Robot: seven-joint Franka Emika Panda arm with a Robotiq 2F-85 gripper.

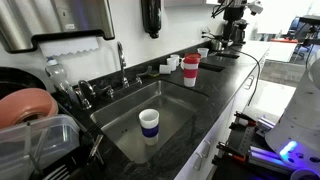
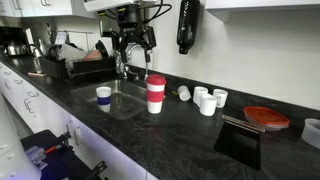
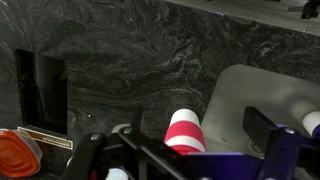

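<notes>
A tall red-and-white cup stands on the dark counter near the sink. In exterior view 2 the same cup shows red with white bands and a white base. Near the sink's front edge is a white cup with a dark blue band, partly visible as a white cup at the wrist view's right edge. High above the counter, my gripper points down, empty. Its fingers are spread wide in the wrist view, with the red-and-white cup seen below between them.
Several white cups stand toward the wall. A black flat object and a red lidded container lie farther along. The sink adjoins bare counter. A dish rack stands beside the sink.
</notes>
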